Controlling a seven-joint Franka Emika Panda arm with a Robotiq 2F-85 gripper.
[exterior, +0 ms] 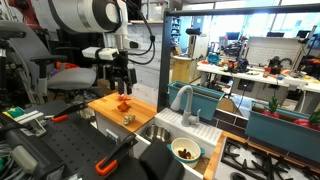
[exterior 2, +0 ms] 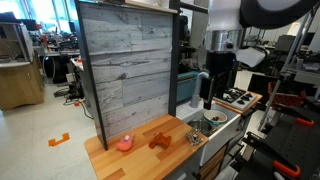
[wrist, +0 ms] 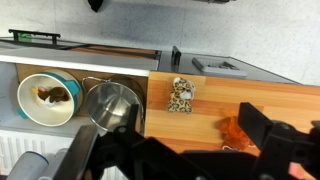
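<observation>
My gripper [exterior: 117, 82] hangs above the wooden counter [exterior: 103, 106], pointing down. In the wrist view its dark fingers stand open with nothing between them, and the gripper is seen over the counter. A small brown-and-white patterned object [wrist: 180, 95] lies on the wood near the sink side, below the gripper. To its right in that view is a crumpled orange object [wrist: 233, 132], partly hidden by the gripper. A pinkish-red item [exterior 2: 124, 143] rests farther along the counter in exterior view 2.
Beside the wood is a metal sink basin [wrist: 112, 105]. Past it stands a white-and-teal bowl [wrist: 48, 98] holding several small items. A faucet [exterior: 182, 100] rises behind the sink, and a stove [exterior: 255, 160] lies farther right. A grey wooden panel [exterior 2: 135, 65] borders the counter.
</observation>
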